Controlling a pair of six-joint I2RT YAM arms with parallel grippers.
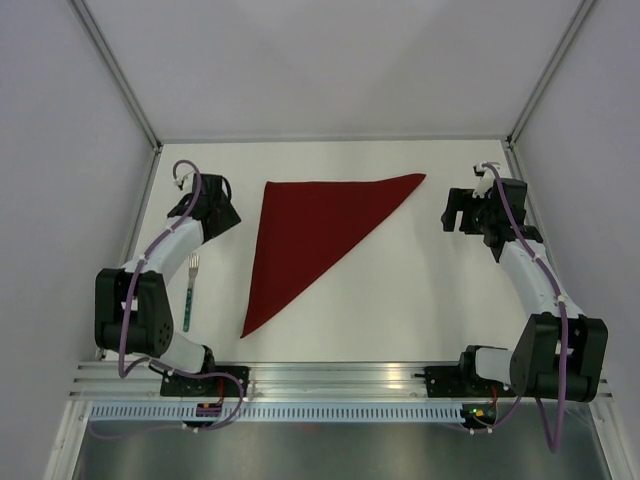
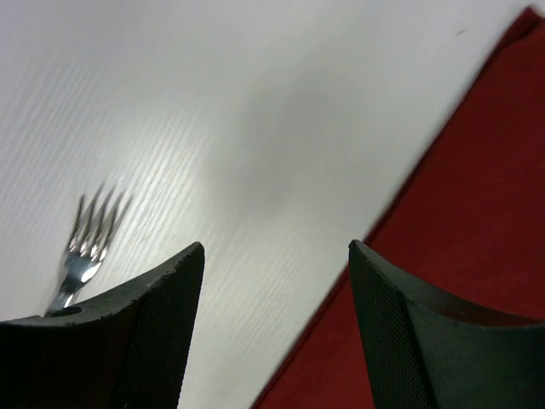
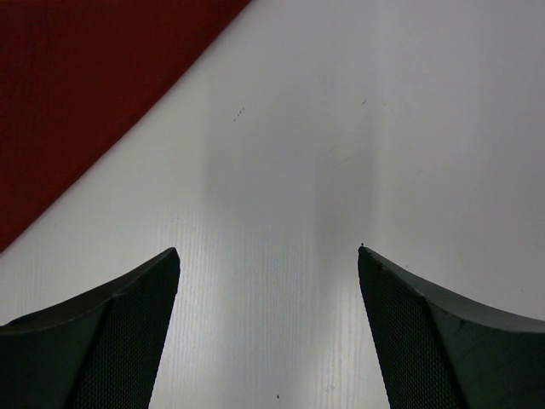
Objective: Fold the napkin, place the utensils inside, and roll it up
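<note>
A dark red napkin (image 1: 315,230), folded into a triangle, lies flat on the white table, its long edge running from lower left to upper right. My left gripper (image 1: 220,222) is open above the table left of the napkin; in the left wrist view the napkin's edge is under its right finger. A fork (image 1: 190,295) with silver tines (image 2: 94,239) lies lengthwise left of the napkin, near the left arm. My right gripper (image 1: 455,210) hangs open at the right side, over bare table, with the napkin's edge at upper left in its wrist view.
The white table (image 1: 400,300) is bare right of and below the napkin, and along the back. Walls border the back and both sides; a metal rail runs along the front.
</note>
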